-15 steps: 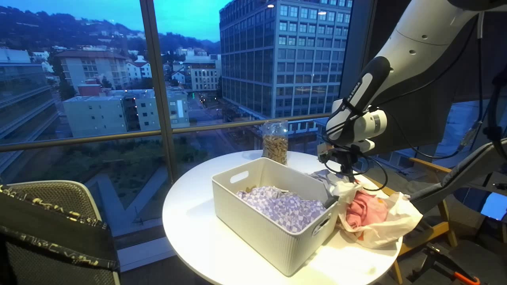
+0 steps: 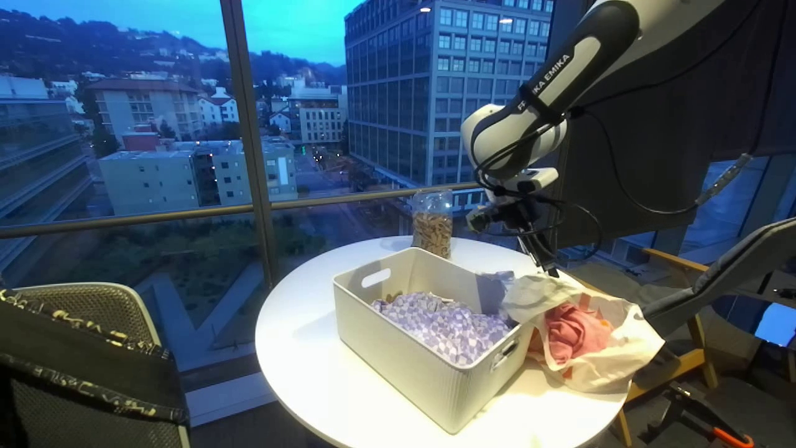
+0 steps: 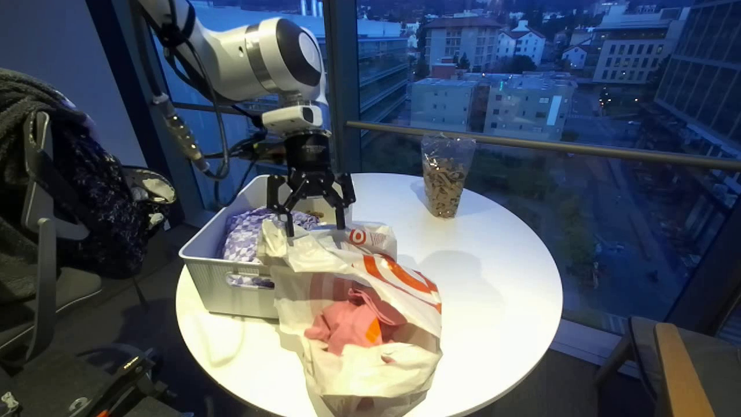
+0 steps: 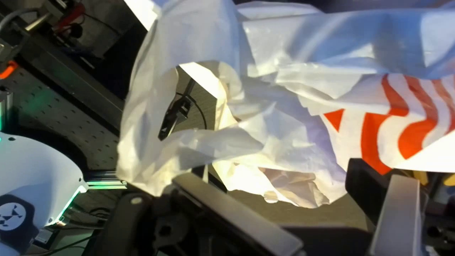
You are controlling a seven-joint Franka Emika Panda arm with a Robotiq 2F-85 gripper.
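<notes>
A white plastic bag (image 3: 410,326) with red markings lies on the table against the bin, its mouth showing a pink cloth (image 3: 354,321) inside. In exterior view 2 my gripper (image 3: 314,228) points down above the bag's upper edge, its two fingers spread apart. The wrist view has the crumpled bag (image 4: 273,140) filling the middle beyond the fingers, and nothing is clasped between them. A light grey bin (image 2: 403,381) holds a purple-and-white patterned cloth (image 2: 448,325). Whether a fingertip touches the bag is hard to tell.
A clear container of brown pieces (image 2: 432,224) stands at the back of the round white table (image 2: 298,321). In exterior view 2 the tabletop right of the bag is clear. Chairs stand around the table.
In exterior view 1 the arm has moved up and to the left. The bag's upper part stands higher and wider beside the bin; the bin has stayed put.
</notes>
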